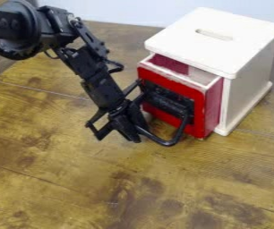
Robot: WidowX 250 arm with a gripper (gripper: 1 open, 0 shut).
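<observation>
A white wooden box (pixel 244 72) with a slot cut in its top stands at the upper right, its red-fronted drawer (pixel 201 123) pulled slightly out. My black gripper (pixel 134 134) is low at the floor, just left of the drawer front, with a black frame reaching against the red face. Whether the fingers are apart or closed is hard to make out among the dark parts.
The wooden floor (pixel 91 188) is clear across the front and lower left. A pale wall runs behind the box, and a low edge is at the upper left.
</observation>
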